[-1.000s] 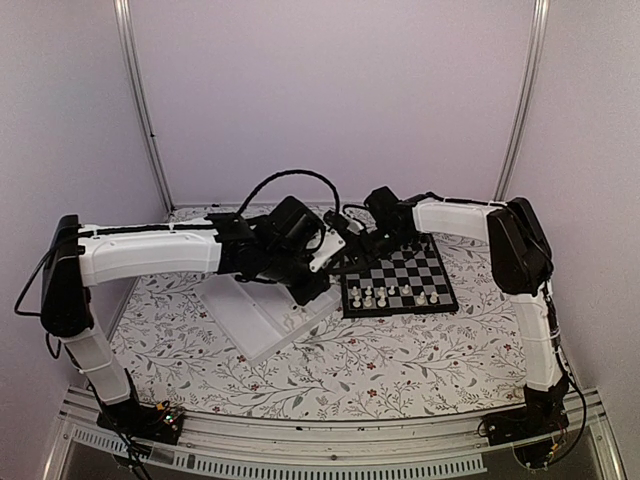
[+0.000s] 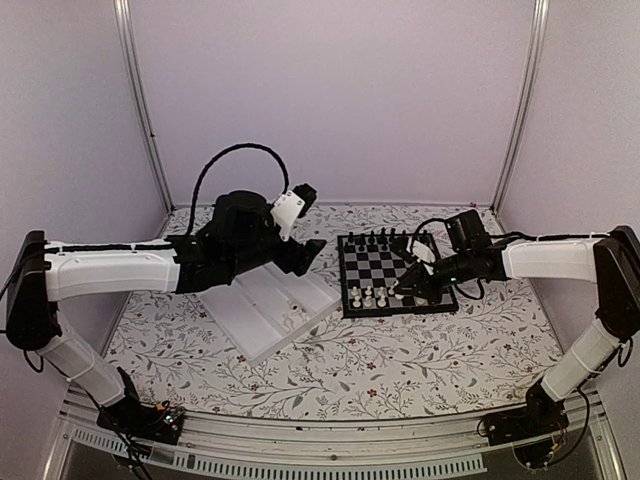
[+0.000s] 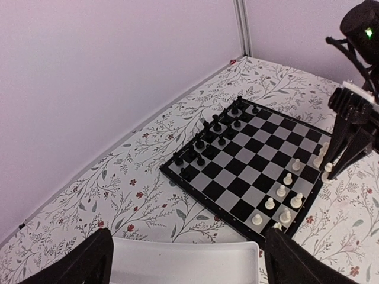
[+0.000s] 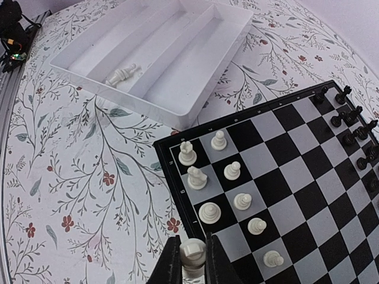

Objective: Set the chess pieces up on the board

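The chessboard (image 2: 380, 262) holds black pieces (image 3: 200, 144) along its far side and several white pieces (image 4: 232, 170) near its front. My right gripper is shut on a white chess piece (image 4: 192, 253), held over the board's front edge beside the white back row. My left gripper (image 2: 305, 252) stands open and empty above the tray, left of the board; in the left wrist view its two dark fingers frame the tray below.
The white tray (image 2: 230, 320) lies left of the board with a white piece (image 4: 120, 75) in one compartment. The flowered table around the front of the board is clear.
My right gripper has swung from the board's far left down to its front right, carrying a white piece. My left arm has drawn back a little to the left.
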